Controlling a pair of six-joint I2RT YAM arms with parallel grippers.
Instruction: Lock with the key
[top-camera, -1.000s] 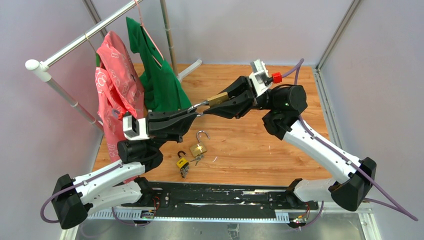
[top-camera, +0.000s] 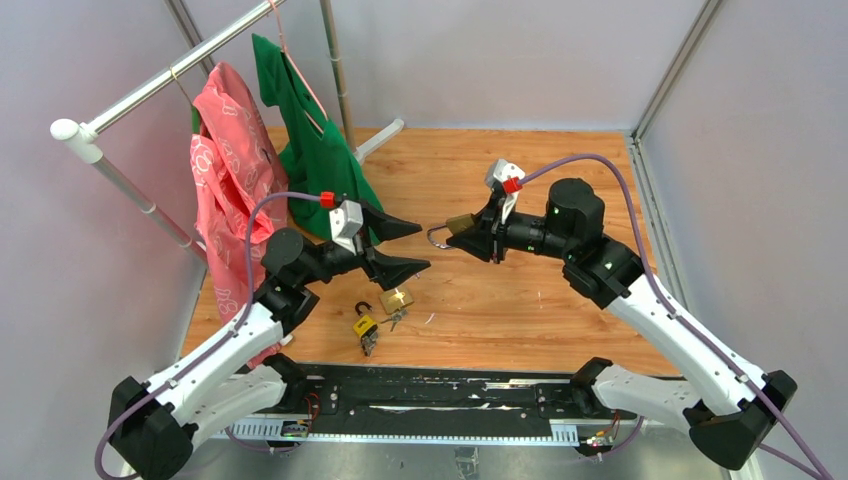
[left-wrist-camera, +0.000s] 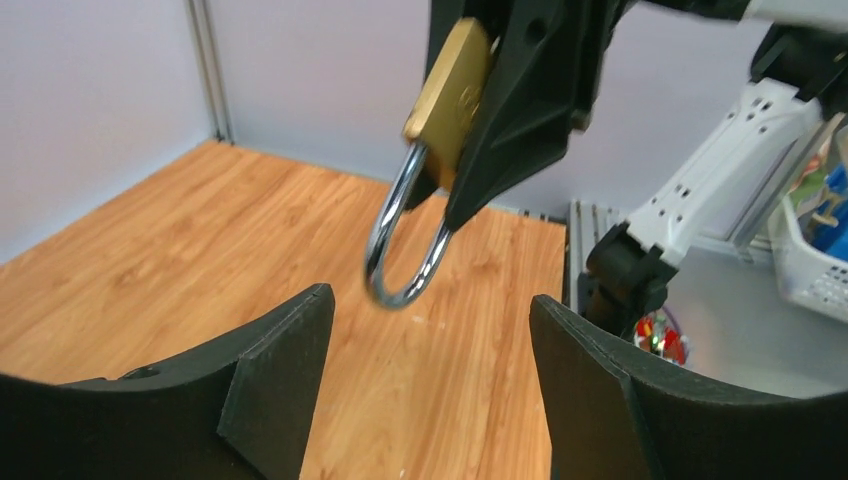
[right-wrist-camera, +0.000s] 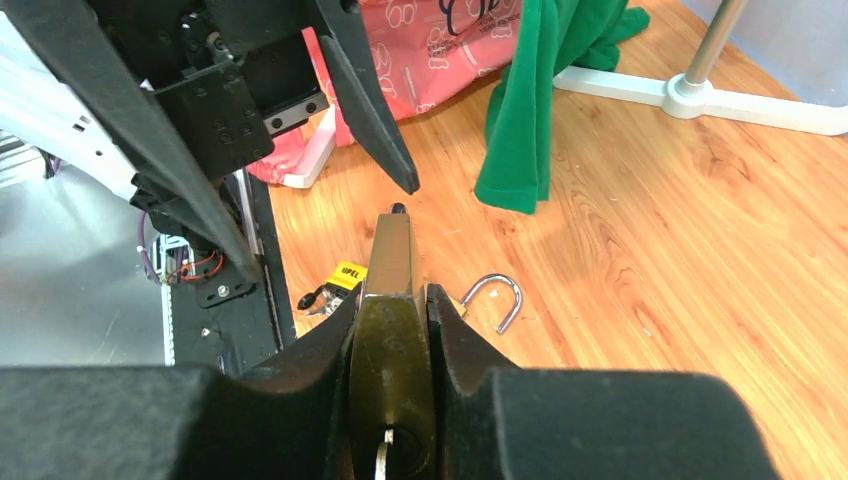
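Observation:
A brass padlock (top-camera: 459, 223) is held in my right gripper (top-camera: 478, 236), its silver shackle pointing left toward my left gripper (top-camera: 410, 247), which stands open and empty, a short gap away. In the left wrist view the padlock (left-wrist-camera: 448, 85) and its U-shaped shackle (left-wrist-camera: 405, 290) hang before the open fingers. The right wrist view shows the padlock body (right-wrist-camera: 392, 330) gripped. On the table below lie another brass padlock (top-camera: 396, 300) with keys (top-camera: 394, 318) and a yellow-labelled padlock (top-camera: 365, 325) with keys.
A rack with a pink bag (top-camera: 235, 170) and green cloth (top-camera: 320, 170) stands at the left, above the wooden table (top-camera: 560, 310). The table's right half and back middle are clear.
My left gripper has opened, turned and moved off the shackle. The right gripper has turned with the padlock, shifting slightly, so the two are apart.

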